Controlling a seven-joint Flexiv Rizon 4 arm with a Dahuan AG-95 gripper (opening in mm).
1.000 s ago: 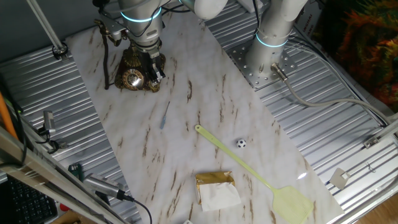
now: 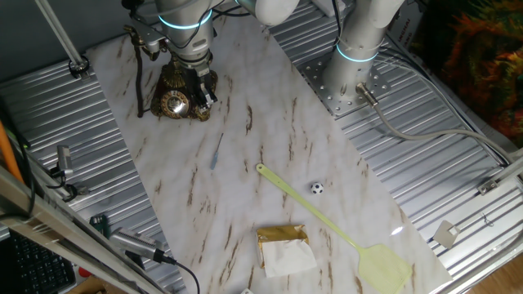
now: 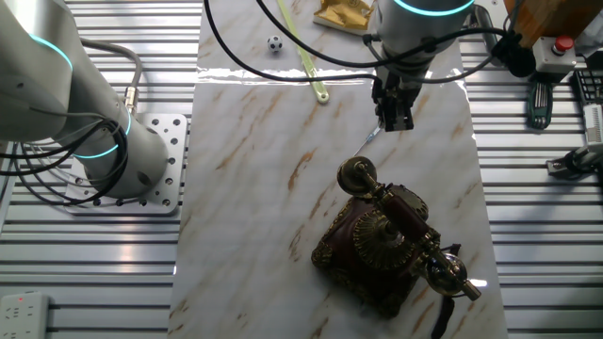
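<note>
In exterior view 1, my gripper (image 2: 209, 100) points down in front of the ornate vintage telephone (image 2: 176, 104), partly covering it. Exterior view 2 places the gripper (image 3: 399, 122) above the table, apart from the telephone (image 3: 377, 247) and over the far end of a thin screwdriver (image 3: 367, 141). Its fingers are small and dark, so their opening is unclear. The screwdriver (image 2: 216, 155) lies on the marble-patterned top. A pale green fly swatter (image 2: 315, 211) stretches across the table, with a small black-and-white ball (image 2: 317, 188) beside its handle. Nearer the front sits a gold and white packet (image 2: 286, 251).
Free tabletop (image 3: 250, 217) spreads left of the telephone in exterior view 2. The robot's base plate (image 2: 343, 86) is bolted beside the marble top. Black cables (image 3: 292, 71) loop from the arm over the table.
</note>
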